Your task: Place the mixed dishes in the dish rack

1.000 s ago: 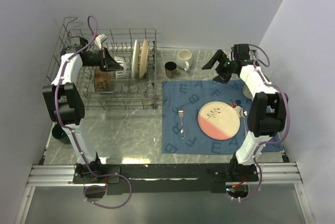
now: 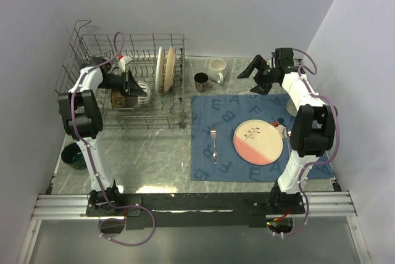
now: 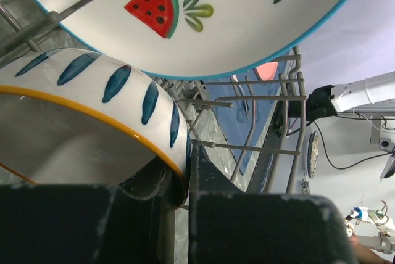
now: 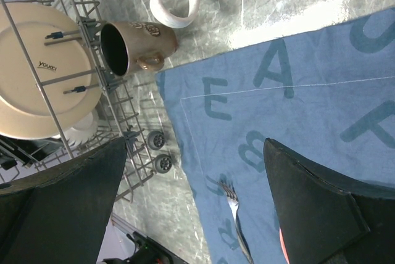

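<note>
In the dish rack (image 2: 137,115), my left gripper (image 2: 131,90) is shut on the rim of a white bowl (image 2: 144,93) with blue leaf marks. The left wrist view shows the bowl (image 3: 92,85) lying on its side, its orange rim between the fingers, close to a white plate (image 3: 247,17) with a watermelon picture. Two plates (image 2: 169,70) stand upright to its right. Over the back right of the table my right gripper (image 2: 257,76) hangs open and empty. A brown mug (image 2: 201,81) and a white mug (image 2: 217,69) rest beside the rack.
On the blue mat (image 2: 207,110) lie a fork (image 2: 214,144) and a cream-and-pink plate (image 2: 258,142). A dark green bowl (image 2: 73,156) sits at the front left. A brown wooden-looking item (image 2: 119,99) is in the rack. Counter in front of the rack is clear.
My left gripper and the bowl have moved toward the front of the rack, the bowl staying in its grip. The right arm has barely moved.
</note>
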